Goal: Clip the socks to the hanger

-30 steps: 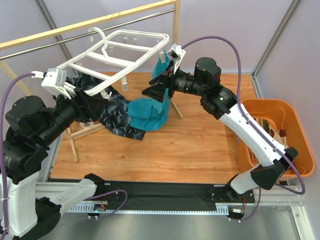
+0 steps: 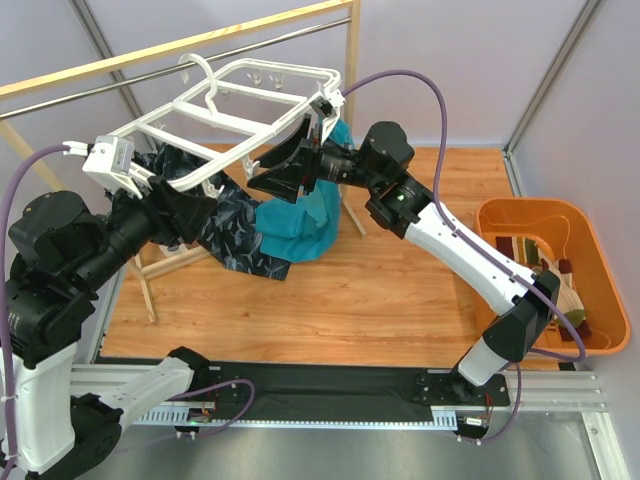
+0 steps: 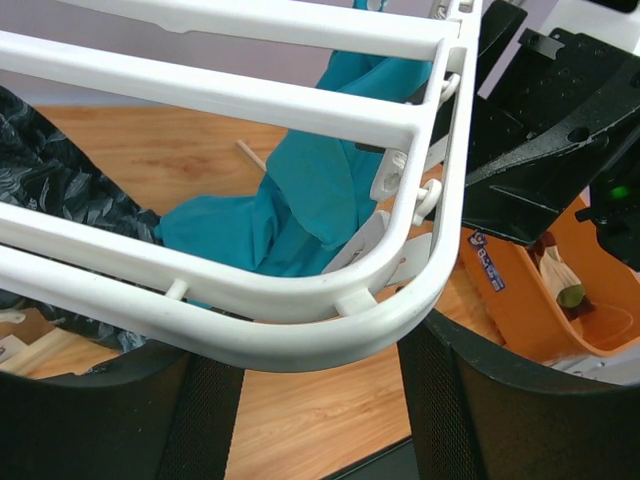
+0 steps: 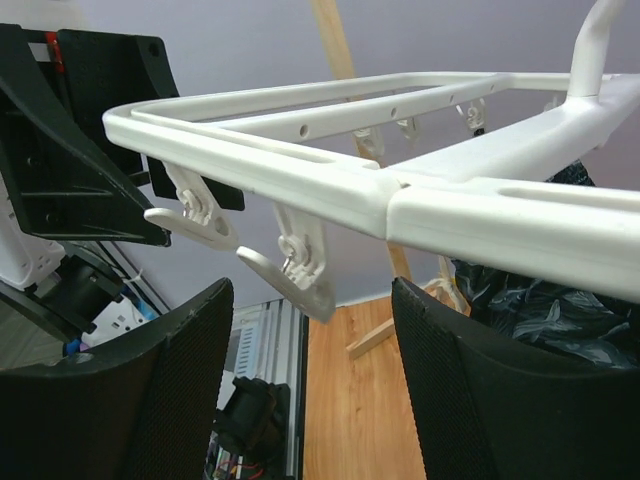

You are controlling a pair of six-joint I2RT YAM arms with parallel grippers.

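Observation:
The white clip hanger (image 2: 245,125) hangs raised below the rack. My left gripper (image 2: 185,215) is at its near left end; in the left wrist view its fingers flank the rounded frame end (image 3: 320,340), whether gripping is unclear. My right gripper (image 2: 270,170) stands at the hanger's right side; in the right wrist view a white clip (image 4: 300,275) sits just above and between its parted fingers. A teal cloth (image 2: 295,225) and a dark patterned cloth (image 2: 235,235) lie behind and below. Socks (image 2: 555,290) are in the orange bin (image 2: 595,340) at right.
A wooden rack with a metal rail (image 2: 130,80) spans the back. The wooden table (image 2: 400,300) is clear at centre and front, between the left arm and the bin.
My right gripper has moved left toward the hanger, reaching its near-right clips. The left arm has stayed in place.

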